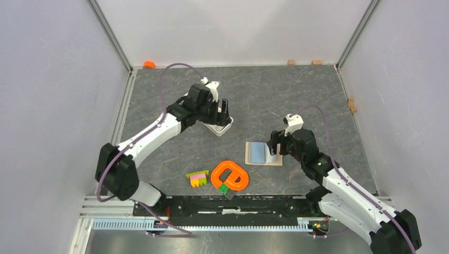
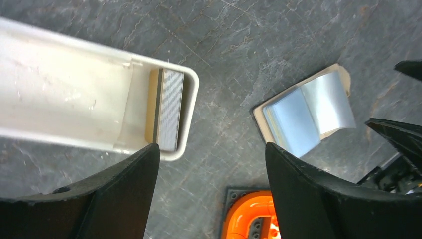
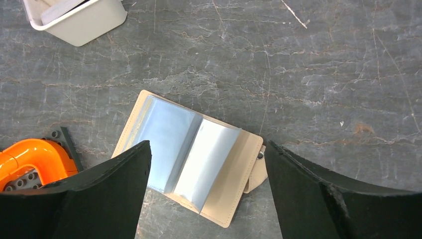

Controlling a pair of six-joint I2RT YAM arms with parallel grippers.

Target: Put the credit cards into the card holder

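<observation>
The card holder [image 3: 239, 169] lies open on the table, tan with translucent bluish sleeves [image 3: 166, 134]. Edges of something show along its left sleeve, but I cannot tell whether those are cards. A white box [image 2: 191, 107] holds a stack of cards [image 2: 169, 109] on edge at its near end. Above that end hangs my left gripper [image 1: 223, 114], open and empty, its fingers [image 2: 119, 179] spread wide. Over the holder's right side, my right gripper [image 1: 274, 143] stands apart from the sleeves, its fingers [image 3: 99, 191] spread with nothing between them.
An orange track piece [image 1: 238, 182] and colourful toy bricks [image 1: 198, 180] lie near the front edge, left of the holder. Wooden blocks [image 1: 316, 62] sit by the back wall. Behind and right of the holder the table is clear.
</observation>
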